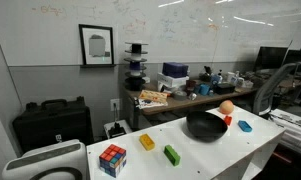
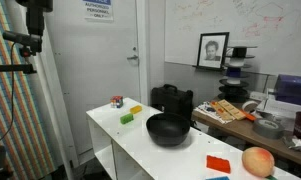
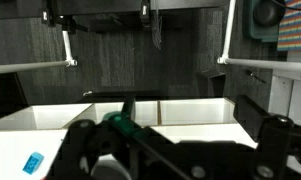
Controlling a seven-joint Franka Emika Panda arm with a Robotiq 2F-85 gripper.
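My gripper stands open in the wrist view, its dark fingers spread wide with nothing between them. Beneath it are dark floor and the edge of a white table (image 3: 195, 132). On that table lie a black pan (image 1: 205, 126), a Rubik's cube (image 1: 112, 159), a yellow block (image 1: 147, 142), a green block (image 1: 172, 155), a red block (image 1: 228, 120) and a blue block (image 1: 245, 126). A round orange object (image 2: 258, 161) rests near the red block. In the wrist view, a blue piece (image 3: 33, 162) shows at lower left. The gripper is apart from all of them.
A white appliance (image 1: 50, 163) stands beside the Rubik's cube. Behind the table are a black case (image 1: 53, 122) and a brown bench (image 2: 245, 127) crowded with boxes and tools. Clear tabletop surrounds the pan.
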